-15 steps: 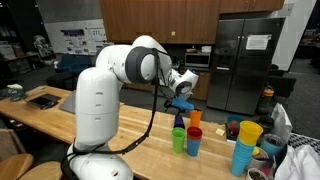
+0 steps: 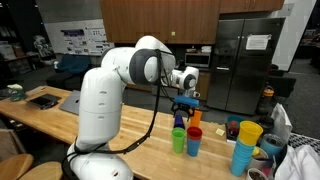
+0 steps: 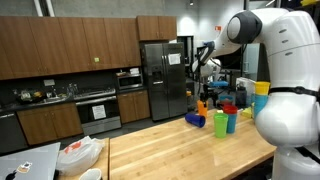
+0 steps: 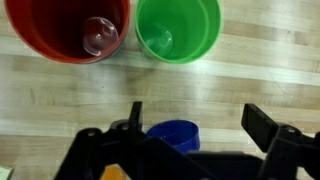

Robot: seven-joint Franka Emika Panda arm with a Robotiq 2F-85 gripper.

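Observation:
My gripper hangs above the table with its fingers wide apart and nothing between them. Below it, a blue cup [image 4: 174, 132] shows its rim, the rest hidden behind the gripper; in exterior view 2 the blue cup [image 3: 195, 120] seems to lie on its side. An orange cup [image 2: 196, 117] stands close beside it, only a sliver showing in the wrist view. Nearer the robot base are a green cup [image 4: 178, 28] and a red cup [image 4: 75, 30], side by side, with something clear inside the red one.
To the right in exterior view 1, stacked yellow and blue cups [image 2: 244, 148] stand near bowls and other kitchenware. The wooden tabletop [image 3: 150, 150] has wide free room on the side away from the cups. A white container [image 3: 80, 154] sits at its far end.
In exterior view 1 the gripper has shifted slightly to the right, above the blue and orange cups. The cups look unmoved.

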